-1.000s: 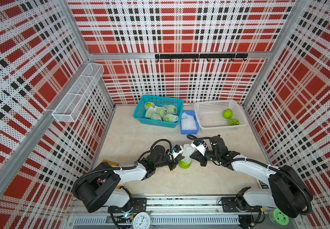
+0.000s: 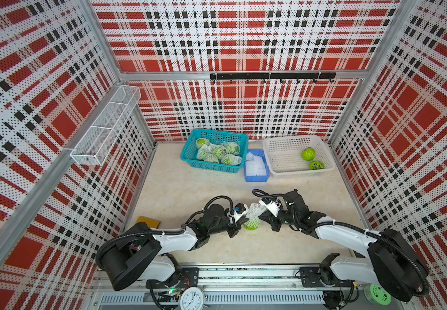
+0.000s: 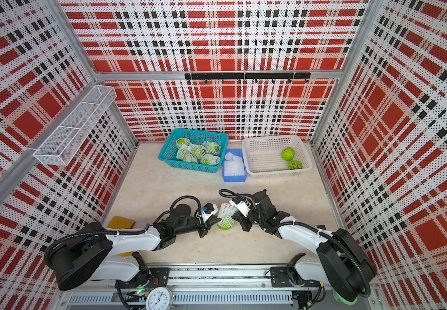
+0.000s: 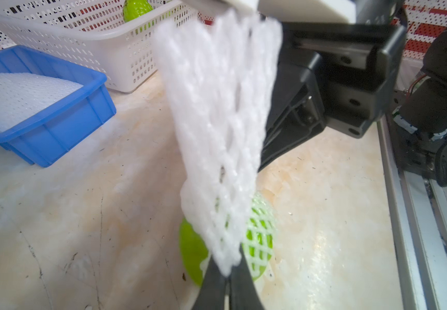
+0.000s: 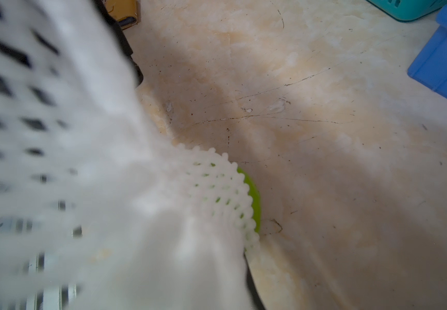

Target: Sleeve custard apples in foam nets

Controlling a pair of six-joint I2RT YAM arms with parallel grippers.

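A green custard apple rests on the table between my two grippers. The white foam net stands up over it, drawn partly down its sides; green skin shows below and through the mesh. In the left wrist view, the net narrows to the tips of my left gripper, which is shut on its edge, close against the apple. My right gripper is shut at the net's right side. In the right wrist view, the net hides those fingertips.
Behind are a teal basket with several netted apples, a blue bin of nets, and a white basket with two bare apples. A yellow object lies at left. The table between bins and arms is clear.
Both grippers have shifted slightly toward the front edge and lower. The net has come down with them, and less bare green skin shows beneath it.
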